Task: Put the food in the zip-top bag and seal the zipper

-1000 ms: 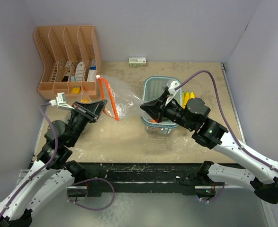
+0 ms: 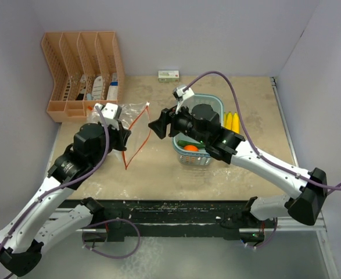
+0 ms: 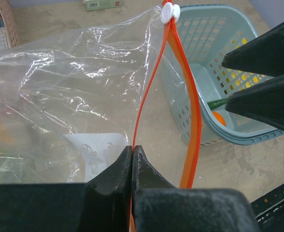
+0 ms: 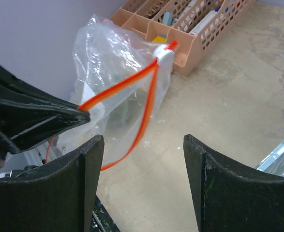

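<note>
A clear zip top bag (image 3: 103, 92) hangs from my left gripper, which is shut on one side of its orange-edged mouth. The two orange zipper strips (image 3: 194, 121) stand apart below the white slider (image 3: 170, 12) at the far corner, so the mouth gapes toward the right. My right gripper is open beside the mouth, with nothing between its fingers. In the top view the basket (image 2: 216, 103) lies under the right arm, with an orange (image 2: 191, 148) and a green vegetable (image 2: 189, 143) inside.
A tan compartment rack (image 2: 83, 64) with several items stands at the back left. A small box (image 2: 168, 75) lies by the back wall. Yellow bananas (image 2: 233, 122) show right of the basket. The table's front middle (image 2: 164, 180) is bare.
The bag has swung round: its mouth faced left and now faces right. My left gripper is still shut at the mouth; the right gripper, shut at the bag's other end before, has opened and moved left.
</note>
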